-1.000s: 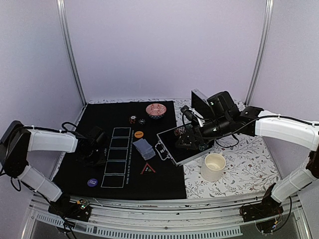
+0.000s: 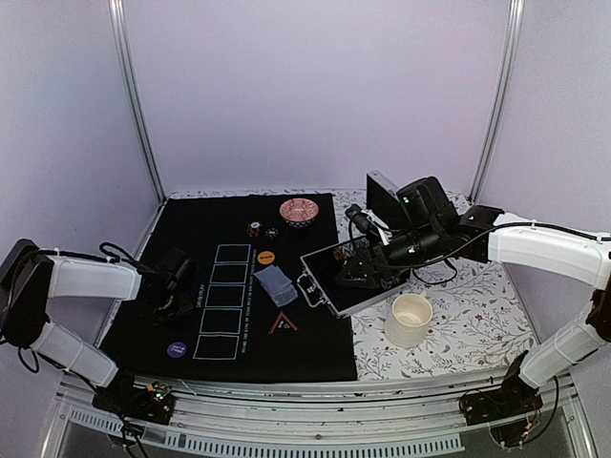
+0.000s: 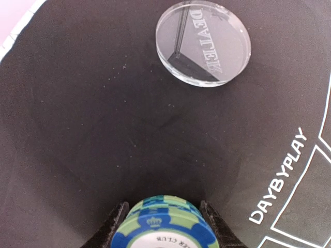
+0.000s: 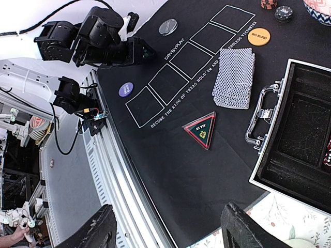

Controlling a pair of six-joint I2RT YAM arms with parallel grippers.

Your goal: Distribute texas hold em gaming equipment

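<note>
My left gripper is shut on a stack of blue and green poker chips (image 3: 155, 221), over the black mat's left part. Beyond it on the mat lies the clear round dealer button (image 3: 204, 46). The gap between chips and mat is hard to judge. In the top view my right gripper (image 2: 355, 275) hangs over the open case (image 2: 329, 286). Its fingers (image 4: 103, 230) stand apart in the right wrist view, nothing between them. On the mat are the card deck (image 4: 234, 77), triangular all-in marker (image 4: 201, 130), orange big blind (image 4: 258, 36) and purple button (image 4: 125, 89).
Behind the mat's middle stand a patterned bowl (image 2: 299, 212), a red chip stack (image 2: 254, 229) and a black chip stack (image 2: 272, 233). A cream cup (image 2: 409, 320) is right of the mat. The mat's front middle (image 4: 170, 175) is bare.
My left gripper has shifted a little to the left and toward the front of the mat. The right arm and the objects on the table look unmoved.
</note>
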